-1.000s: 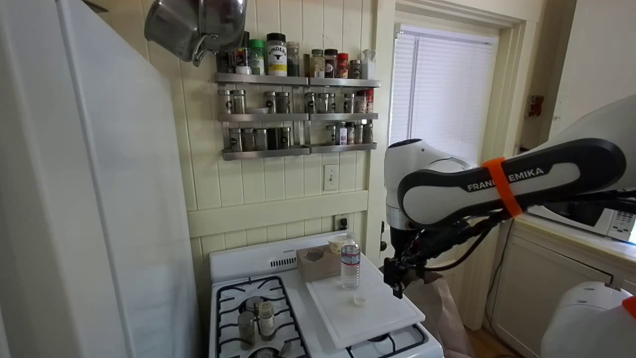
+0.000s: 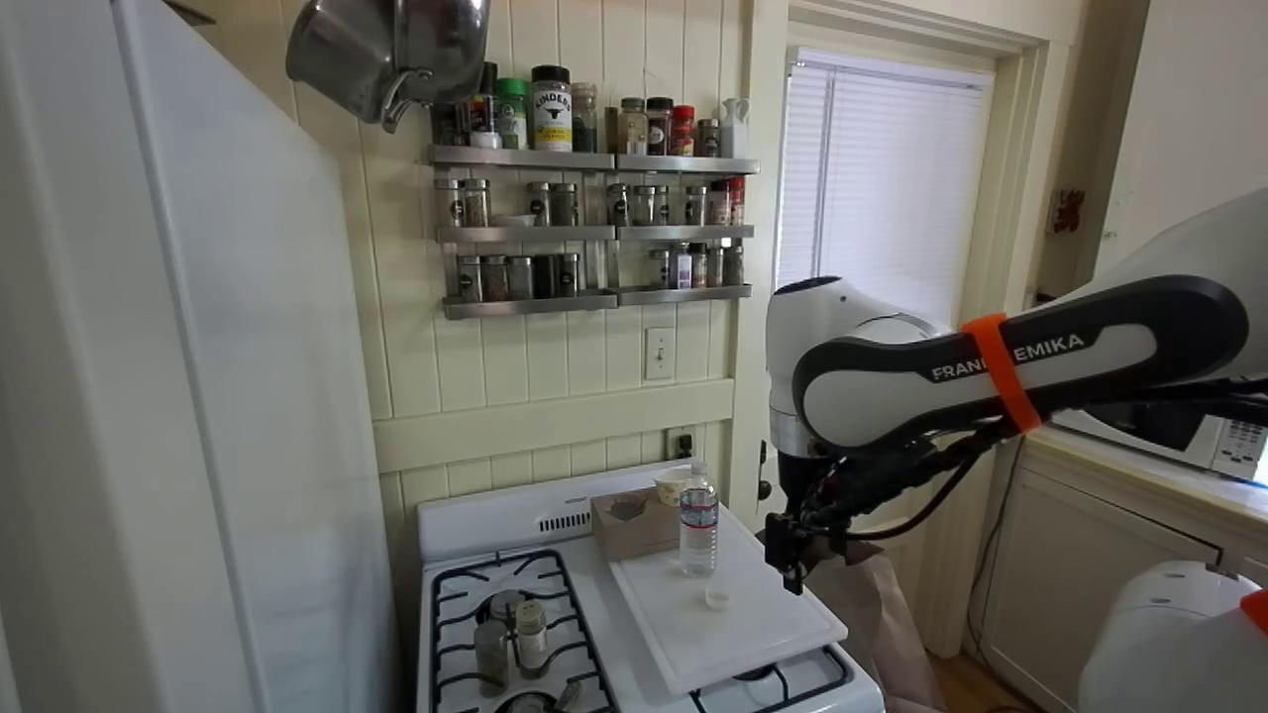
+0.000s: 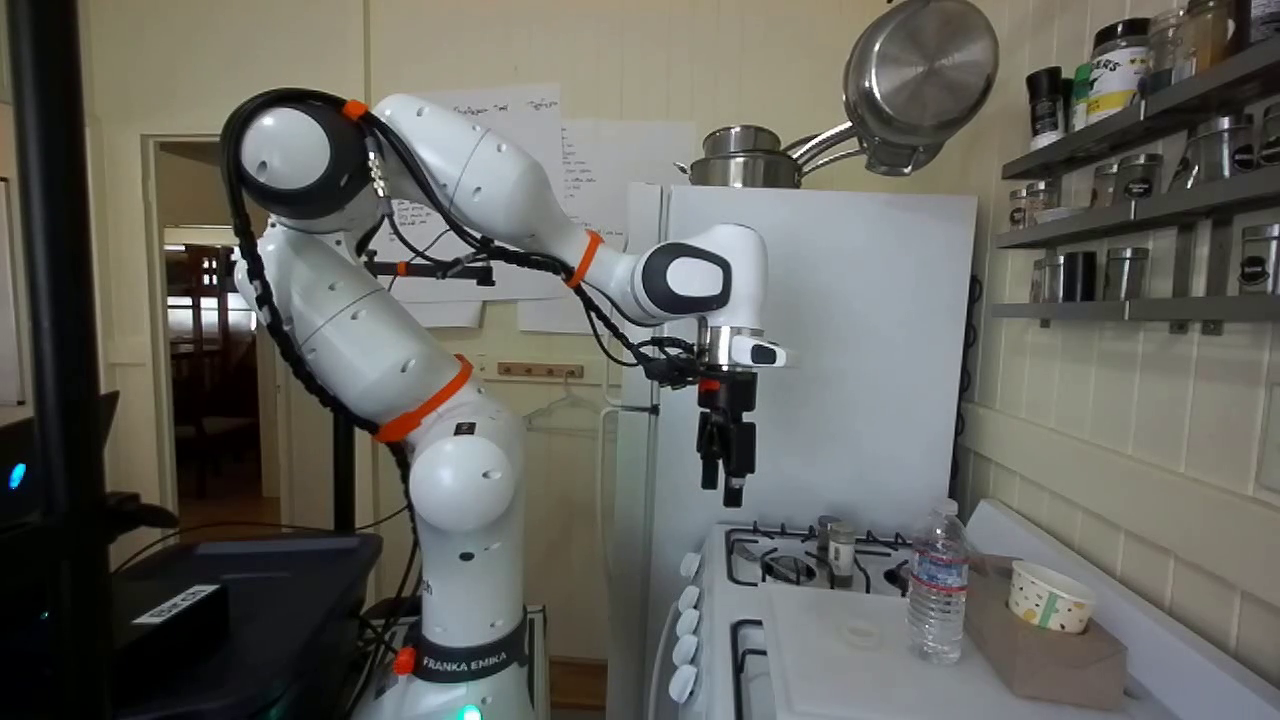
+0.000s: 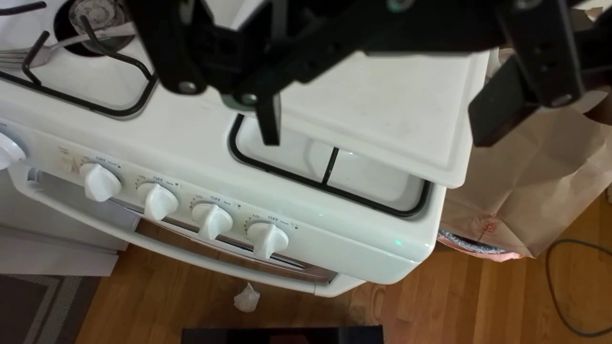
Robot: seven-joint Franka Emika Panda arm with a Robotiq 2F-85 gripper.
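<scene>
My gripper is open, its two black fingers wide apart and nothing between them. In the second exterior view the gripper (image 3: 723, 486) hangs above the stove's front edge, well clear of everything on it. A clear water bottle (image 2: 698, 529) stands upright on the white cutting board (image 2: 666, 630). In front of the bottle lies a small pale ring-like or lid-like item (image 2: 716, 599). Behind them is a brown cardboard box (image 3: 1044, 654), with a patterned paper cup (image 3: 1051, 596) on top.
Two spice jars (image 2: 531, 638) stand on the left burner grate. A fork (image 4: 69, 41) lies on that grate. Stove knobs (image 4: 213, 220) line the front. A paper bag (image 4: 516, 177) stands on the floor beside the stove. Spice shelves (image 2: 529, 234) hang on the wall.
</scene>
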